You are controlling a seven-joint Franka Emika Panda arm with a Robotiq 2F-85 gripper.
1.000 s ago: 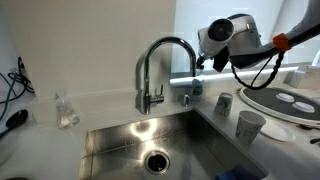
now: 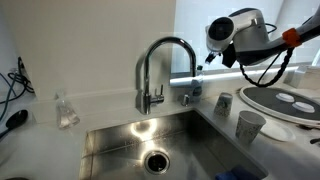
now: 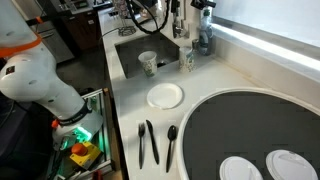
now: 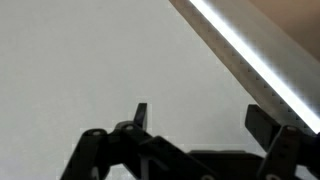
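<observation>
My gripper is open in the wrist view, its two dark fingers wide apart with only bare pale counter below. A shiny metal edge crosses the upper right of that view. In the first exterior view the white arm (image 2: 236, 34) hangs above the back of the counter, right of the faucet (image 2: 148, 75). Two cups, a nearer one (image 2: 249, 126) and a farther one (image 2: 224, 103), stand right of the sink, apart from the arm. A white plate (image 3: 165, 95) lies in front of them in the second exterior view.
The steel sink (image 2: 115, 137) is left of the cups, with something blue (image 2: 238, 174) at its near right. A fork (image 3: 141, 145), knife (image 3: 155, 143) and spoon (image 3: 171, 142) lie near the black cooktop (image 3: 235, 130). White discs rest on the cooktop. Open counter surrounds the plate.
In the first exterior view the arm has shifted a little to the right and slightly up. The cups, the faucet and the sink look unmoved.
</observation>
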